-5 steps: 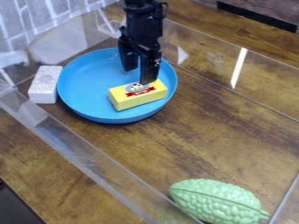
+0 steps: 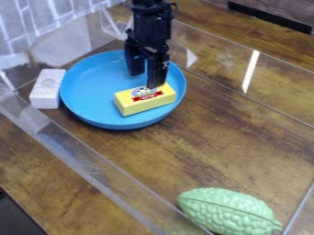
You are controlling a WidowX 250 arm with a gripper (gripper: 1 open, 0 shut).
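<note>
My black gripper [image 2: 147, 70] stands open over the blue plate [image 2: 91, 87], its fingers reaching down just above and behind a yellow box [image 2: 160, 100] with a red and white printed label. The box lies on the plate's right front part; whether a fingertip touches it I cannot tell.
A white speckled block [image 2: 46, 88] lies left of the plate. A green bumpy vegetable-like object [image 2: 229, 210] lies at the lower right. Clear plastic walls border the area on the wooden table [image 2: 196, 156], whose middle and right are clear.
</note>
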